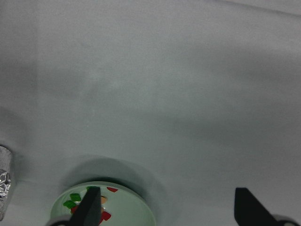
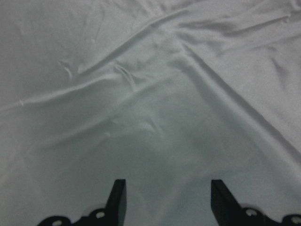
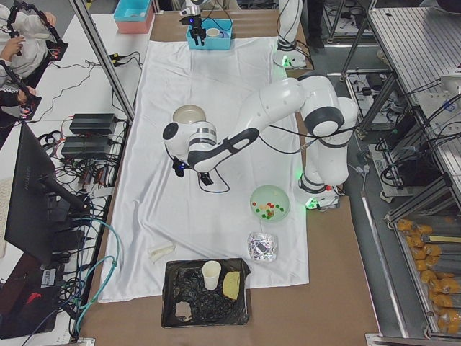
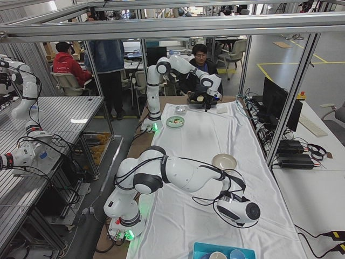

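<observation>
A green plate (image 3: 270,204) holds red and green pieces; its rim (image 1: 141,209) shows low in the left wrist view, with a foil item (image 3: 262,246) (image 1: 3,181) beside it. My left gripper is open above the white cloth, nothing between its fingers. My right gripper also stands open over wrinkled cloth, empty. A beige bowl (image 3: 189,113) (image 4: 224,161) lies on the cloth.
A black tray (image 3: 205,313) with a cup (image 3: 211,275) and yellow item stands at one end. A blue bin (image 3: 209,43) (image 4: 201,249) with bowls is at the other. The cloth's middle is largely clear.
</observation>
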